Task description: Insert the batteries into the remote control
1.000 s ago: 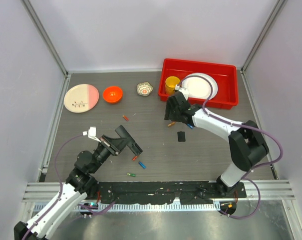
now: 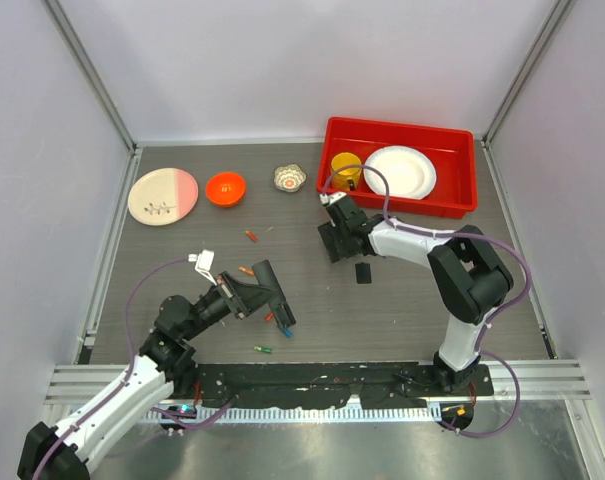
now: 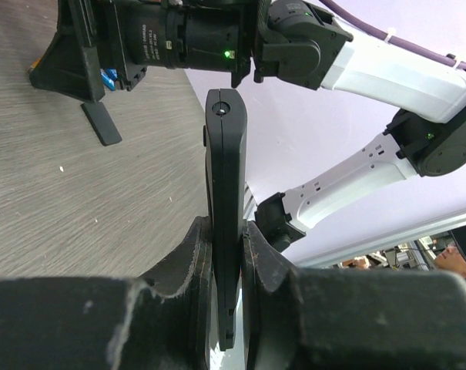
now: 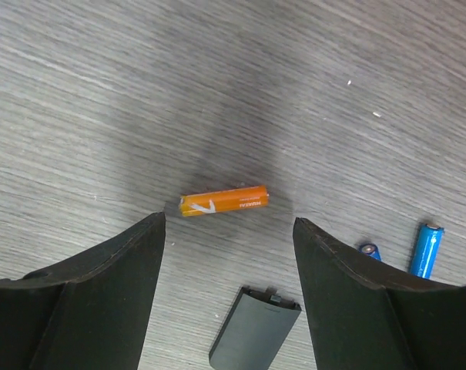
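Note:
My left gripper is shut on the black remote control [image 3: 225, 169], held up at the left of the top view. My right gripper is part open over an orange battery [image 4: 223, 200] lying on the table between its fingertips, apparently not gripped. Right of it lie blue batteries [image 4: 424, 251]; below is a dark grey rectangular piece [image 4: 252, 331], likely the battery cover. Further batteries lie near the left arm: red [image 2: 251, 236], blue [image 2: 286, 329] and green [image 2: 263, 349].
A red bin [image 2: 452, 190] with a white plate and yellow mug stands at the back right. An orange bowl [image 2: 225, 189], a small patterned dish [image 2: 289, 178] and a round plate [image 2: 162, 196] are at the back left. The front centre is fairly clear.
My right gripper has moved left and slightly forward over the orange battery. My left gripper, with the remote, moved a little rightward and downward in the top view.

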